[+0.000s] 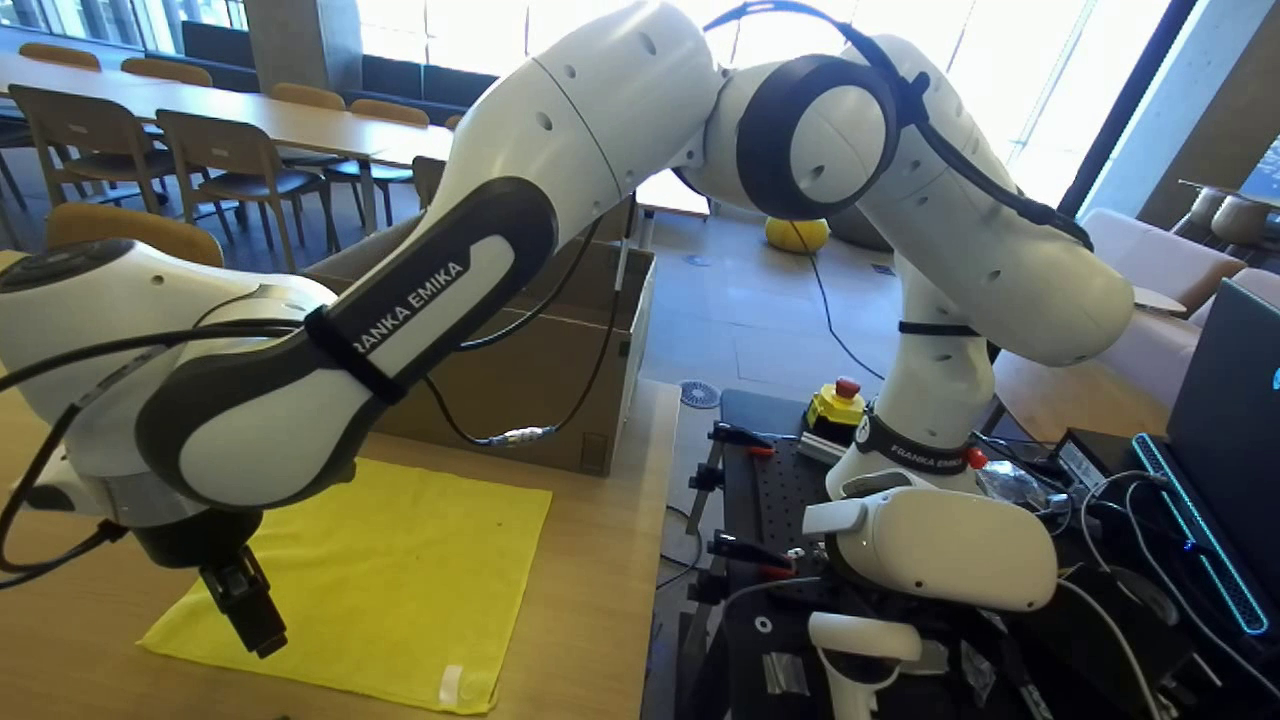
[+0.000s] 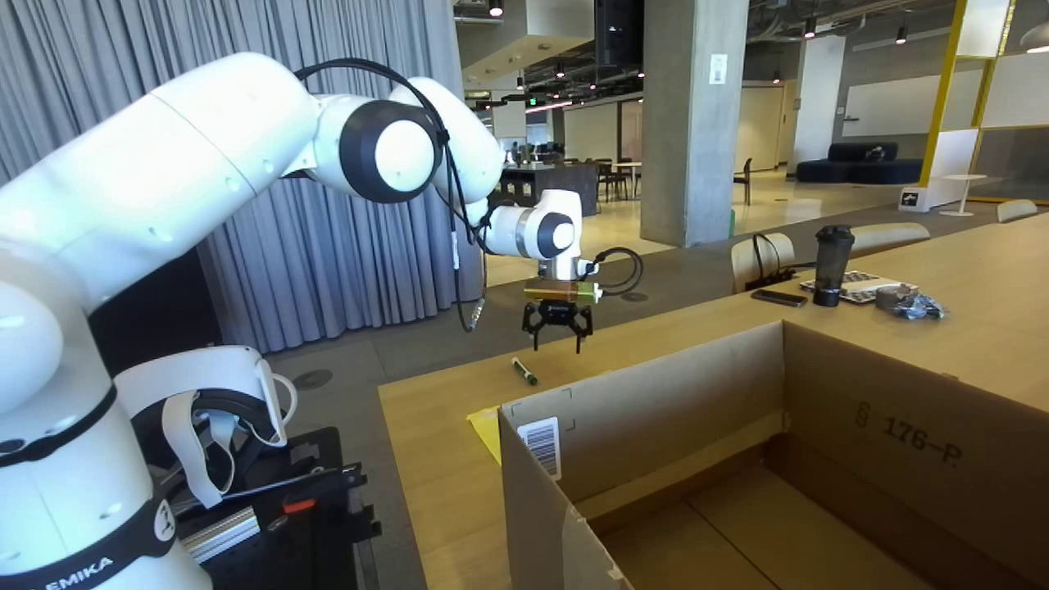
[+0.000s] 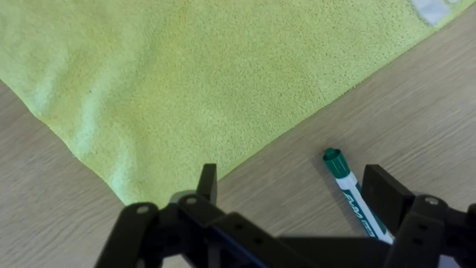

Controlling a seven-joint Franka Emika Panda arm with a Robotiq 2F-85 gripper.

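Note:
A white marker with a green cap (image 3: pixel 355 201) lies on the bare wooden table beside the yellow cloth (image 3: pixel 214 85). In the wrist view, the gripper is open with nothing between its fingers. Its right finger (image 3: pixel 384 194) overlaps the side of the marker in that view, hiding some of it. From exterior view 2, the gripper (image 2: pixel 557 342) hangs above the table with the marker (image 2: pixel 525 370) below and slightly left. In exterior view 1, the gripper (image 1: pixel 266 642) appears against the cloth (image 1: pixel 384 576); its fingers are seen edge-on.
An open cardboard box (image 2: pixel 644 423) stands on the table, its inside floor bare where visible. Farther along the table are a dark bottle (image 2: pixel 833 264), a phone (image 2: pixel 778 297) and a crumpled bag (image 2: pixel 915 304). Bare table surrounds the marker.

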